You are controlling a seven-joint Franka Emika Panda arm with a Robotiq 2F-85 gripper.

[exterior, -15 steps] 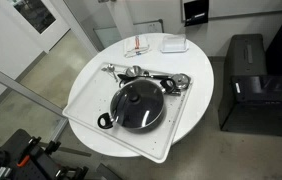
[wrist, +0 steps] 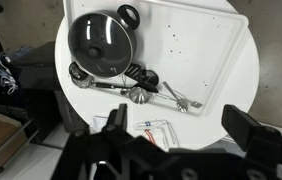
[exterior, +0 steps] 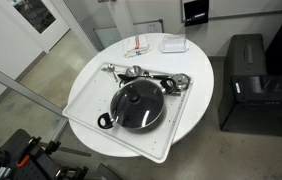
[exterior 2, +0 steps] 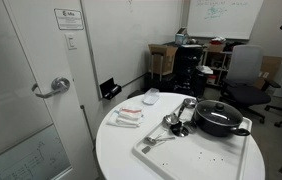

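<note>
A black pot with a glass lid [exterior: 138, 105] stands on a white tray [exterior: 87, 102] on the round table. Several metal and black utensils [wrist: 139, 95] lie in the tray beside the pot; in exterior view 2 they spread to the pot's left [exterior 2: 179, 125]. My gripper is open in the wrist view, its dark fingers wide apart at the lower edge. It looks down from above the table and holds nothing. The pot sits toward the upper left of that view, away from the fingers.
A folded white cloth with red marks [exterior 2: 128, 117] and a clear container [exterior 2: 151, 97] lie on the table outside the tray. Part of the tray floor [wrist: 206, 45] is bare. A dark cabinet [exterior: 256, 90] stands right of the table, with a glass partition [exterior: 26, 90] to its left.
</note>
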